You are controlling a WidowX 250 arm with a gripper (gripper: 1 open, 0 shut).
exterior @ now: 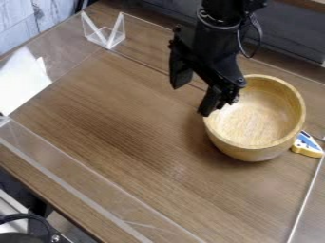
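Observation:
The black gripper (200, 87) hangs at the upper middle of the view, open, with its fingers spread over the left rim of a light wooden bowl (253, 128). The bowl sits on the wooden table (127, 142) at the right. Nothing shows between the fingers.
A small yellow-and-white object (306, 144) lies right of the bowl. Clear angular stands (105, 33) are at the back left, and white sheets (19, 81) at the left edge. The middle and front of the table are clear, inside transparent edge strips.

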